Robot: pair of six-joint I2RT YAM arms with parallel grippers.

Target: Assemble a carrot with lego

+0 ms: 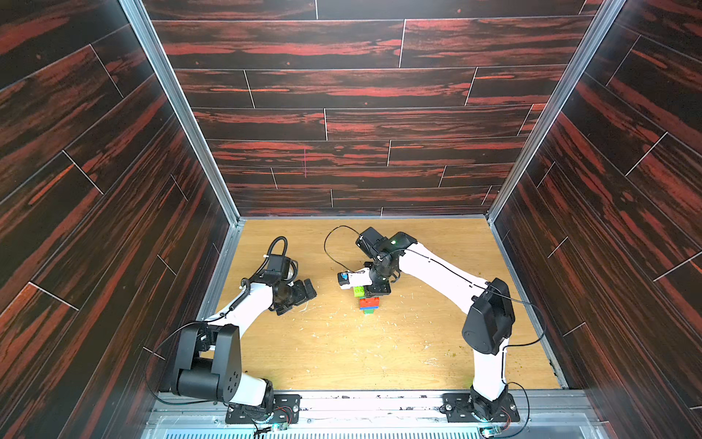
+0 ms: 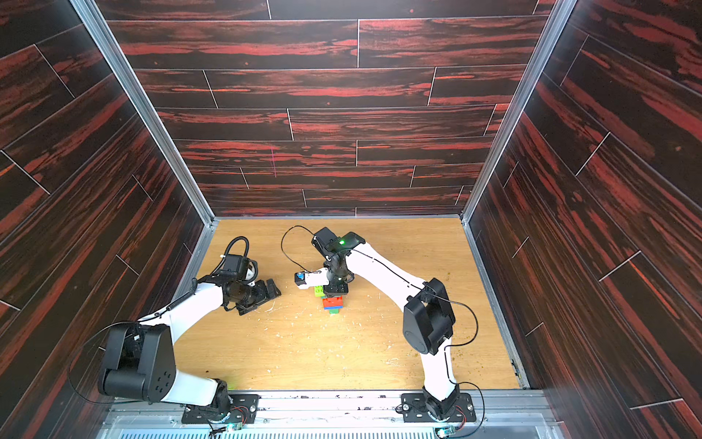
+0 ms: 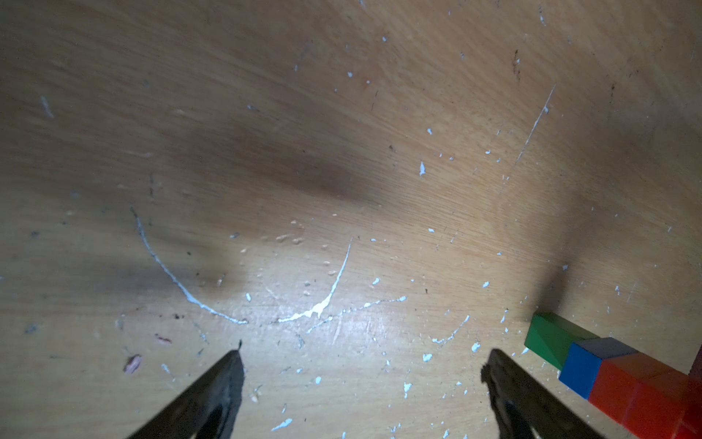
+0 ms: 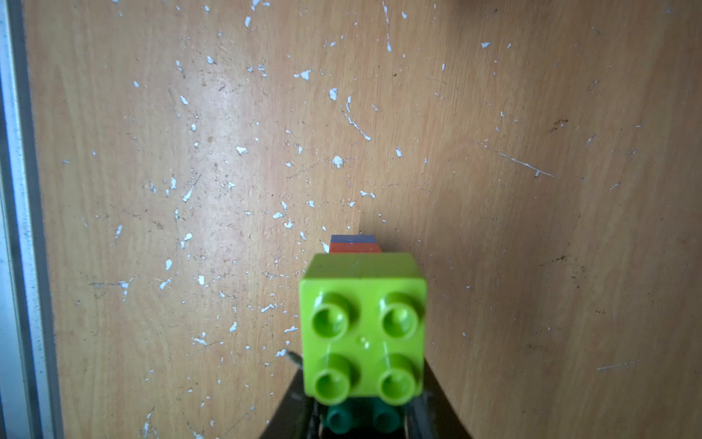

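Note:
In the right wrist view a lime-green brick with its studs facing the camera sits at the tips of my right gripper, which is shut on it. Dark green studs show just below it between the fingers; how they join the lime brick is hidden. The upright stack, with a red brick over blue and green, stands just in front of this gripper. Part of that stack, its green brick and blue brick, appears at the left wrist view's lower right. My left gripper is open and empty.
Bare wooden table surrounds the stack on the front and left. A metal rail borders the right wrist view's left side. Dark walls enclose the table. A thin cable loops behind the right gripper.

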